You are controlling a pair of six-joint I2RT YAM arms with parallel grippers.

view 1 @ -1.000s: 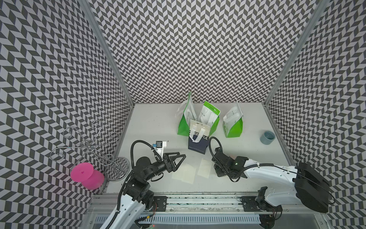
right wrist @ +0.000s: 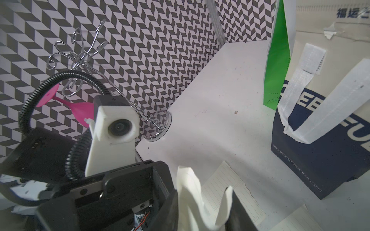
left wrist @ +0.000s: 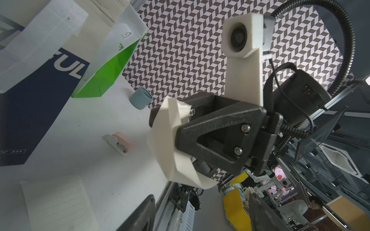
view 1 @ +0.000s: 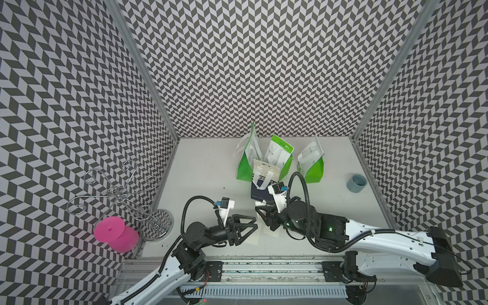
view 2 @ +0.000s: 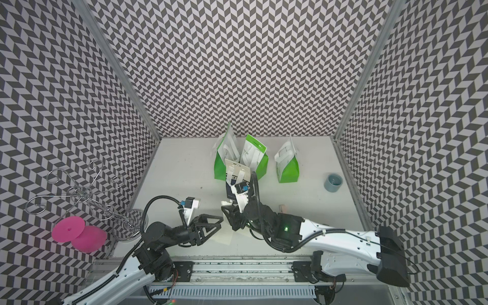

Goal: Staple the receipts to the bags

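Note:
A crumpled white paper receipt (left wrist: pixel 171 144) is pinched in my right gripper, which is shut on it and raised above the table. My left gripper (view 1: pixel 250 229) faces it from the left, its fingers apart and nothing between them. Behind them stands a navy and beige bag (right wrist: pixel 327 150) with white handles. Two lined receipts lie flat on the table under the grippers; the left wrist view shows one receipt (left wrist: pixel 59 204) closely. A small pink and white stapler (left wrist: pixel 117 142) rests on the table to the right.
Green and white bags (view 1: pixel 249 157) stand behind the navy one, with another green bag (view 1: pixel 311 160) farther right. A blue-grey cup (view 1: pixel 356 183) sits at the right. A wire rack (view 1: pixel 157 226) and pink goblet (view 1: pixel 117 233) occupy the left edge. The table's left half is mostly clear.
My right gripper has risen off the table with a receipt and moved left towards the left gripper. The left gripper has shifted slightly right, over the receipts.

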